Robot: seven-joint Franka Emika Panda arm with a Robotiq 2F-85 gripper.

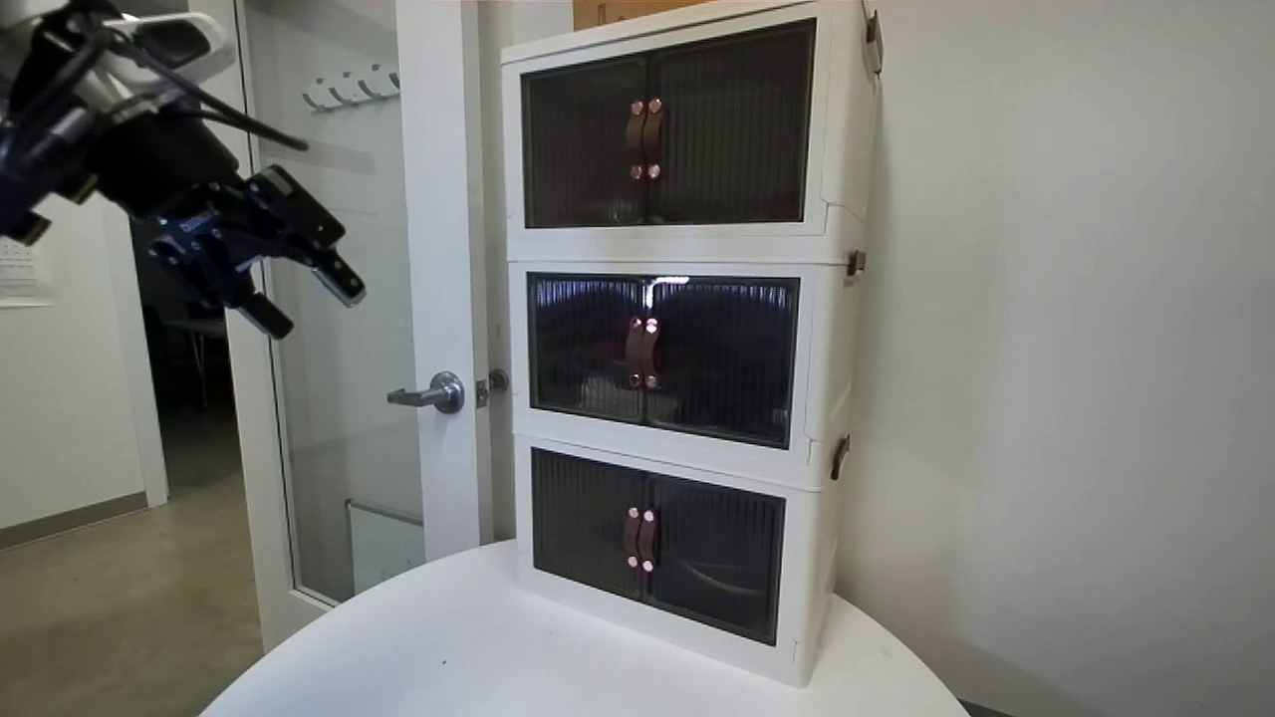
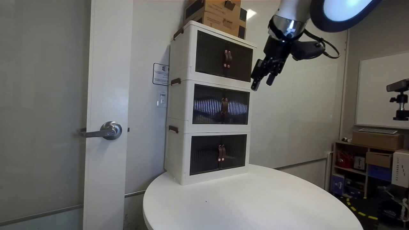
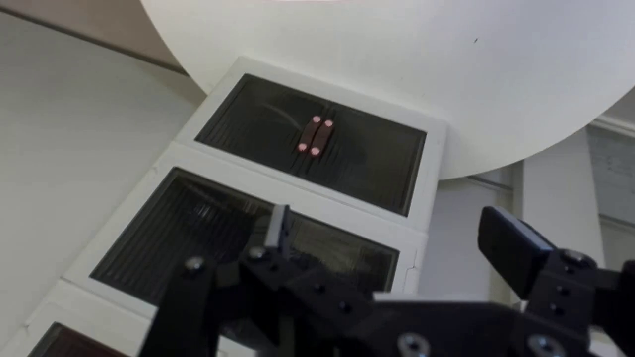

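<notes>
A white cabinet [image 1: 669, 245] of three stacked units stands on a round table, each unit with a pair of dark ribbed doors, all closed. Brown strap handles meet at the middle of each pair: the top handles [image 1: 645, 139], the middle handles [image 1: 642, 354] and the bottom handles [image 1: 640, 539]. In the wrist view the cabinet appears upside down, with the bottom handles [image 3: 315, 136] in clear sight. My gripper [image 1: 317, 309] hangs in the air in front of the cabinet, apart from it. Its fingers [image 3: 512, 247] are spread wide, and nothing is between them.
The white table [image 2: 245, 199] is bare in front of the cabinet. Cardboard boxes [image 2: 220, 17] sit on the cabinet's top. A glass door with a lever handle [image 1: 430, 393] stands beside it, and a wall lies close on the other side.
</notes>
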